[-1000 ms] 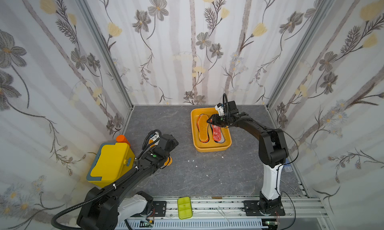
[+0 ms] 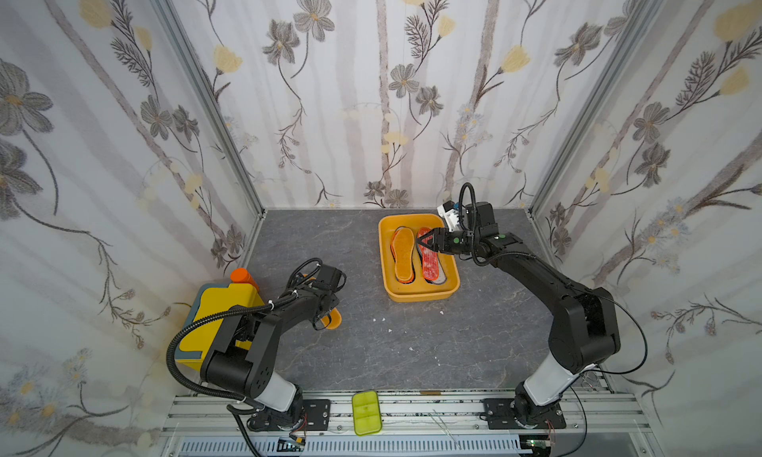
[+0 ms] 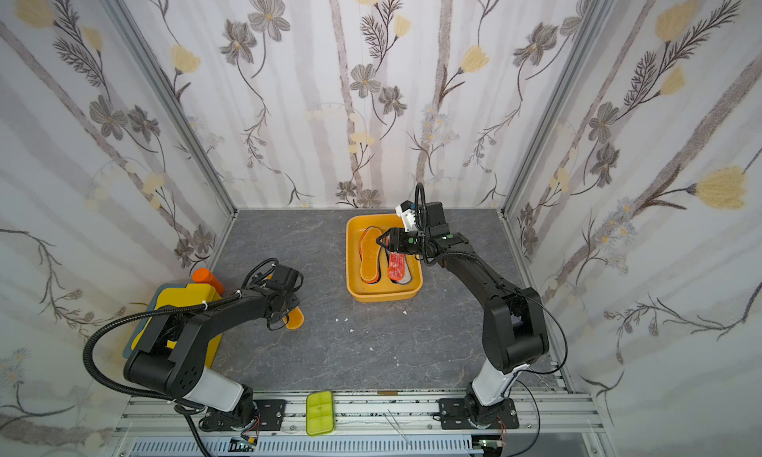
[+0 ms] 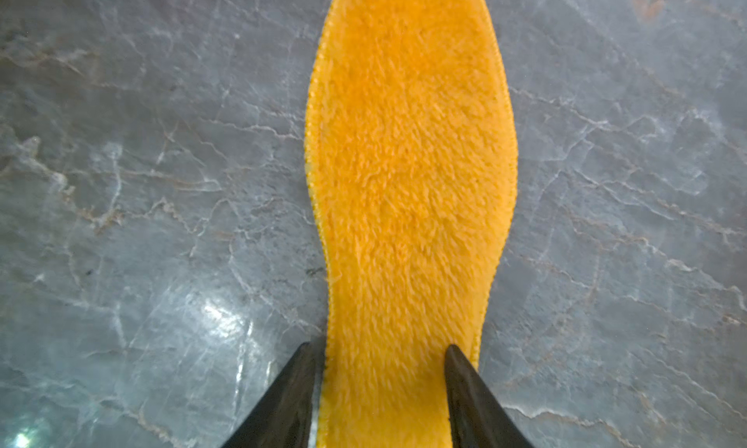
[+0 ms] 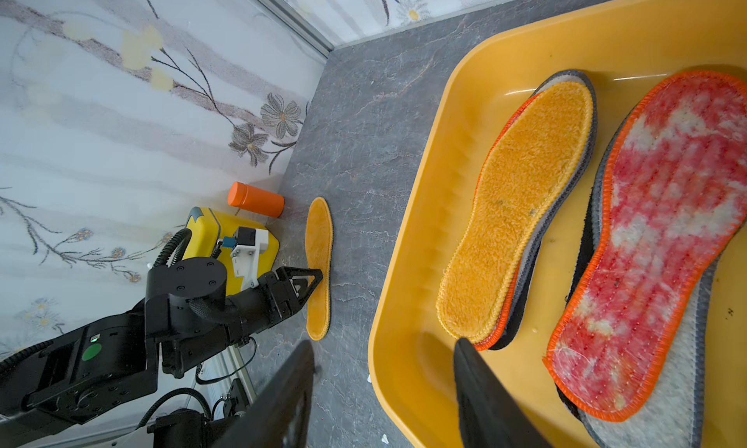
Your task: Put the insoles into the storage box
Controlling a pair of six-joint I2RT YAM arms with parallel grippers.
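Note:
An orange fuzzy insole (image 4: 408, 152) lies on the table. My left gripper is part open low over it, its fingers on either side of the narrower near part; contact is unclear. The yellow storage box (image 2: 385, 274) holds an orange insole (image 5: 521, 191) on the left and a red-white insole (image 5: 638, 230) on the right, each atop darker or grey insoles. My right gripper is open above the box, with nothing between its fingers.
A yellow cooler (image 2: 206, 306) and an orange cylinder (image 5: 256, 199) stand at the left of the table. A green compartment tray (image 2: 366, 413) sits on the front rail. The back left of the table is clear.
My left arm has swung into a more sideways pose over the loose insole. My right arm has shifted rightward, its gripper still over the box.

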